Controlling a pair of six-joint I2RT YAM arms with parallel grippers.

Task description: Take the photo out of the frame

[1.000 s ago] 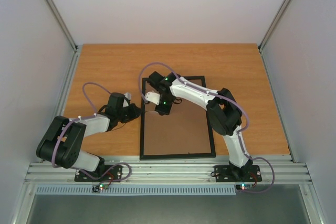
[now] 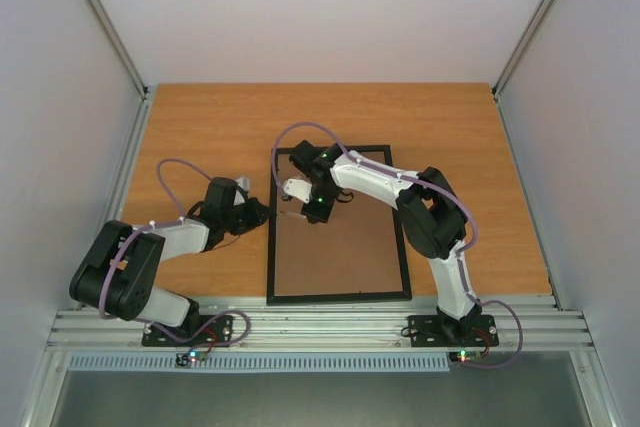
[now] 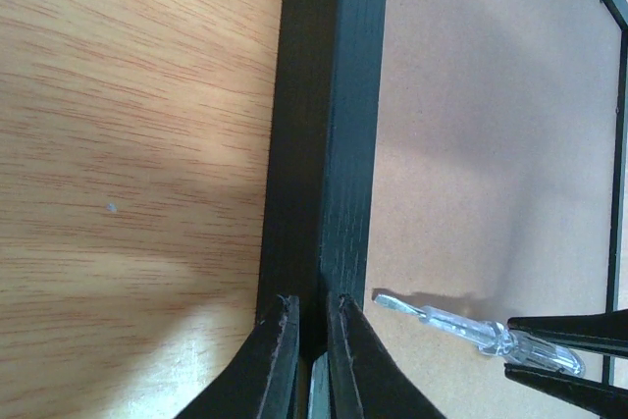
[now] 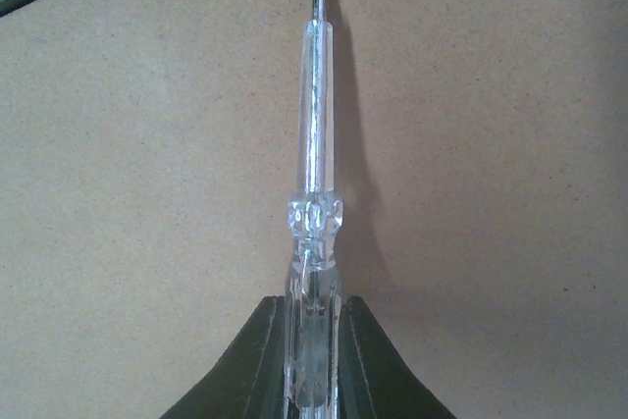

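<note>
The dark picture frame (image 2: 400, 262) lies face down on the wooden table, its tan backing board (image 2: 335, 267) showing. At its left edge my left gripper (image 2: 264, 213) is shut on the frame's dark rail (image 3: 343, 193). Over the board my right gripper (image 2: 312, 215) is shut on a clear-handled screwdriver (image 4: 316, 115). The screwdriver's flat metal tip points toward the left rail, a short way from it in the left wrist view. Any photo is hidden under the board.
Bare table (image 2: 470, 167) lies right of the frame and behind it. Pale walls (image 2: 330, 17) bound the workspace at the sides and back.
My right gripper and the screwdriver have shifted slightly to the right, away from the left rail. The left arm and the frame look unchanged.
</note>
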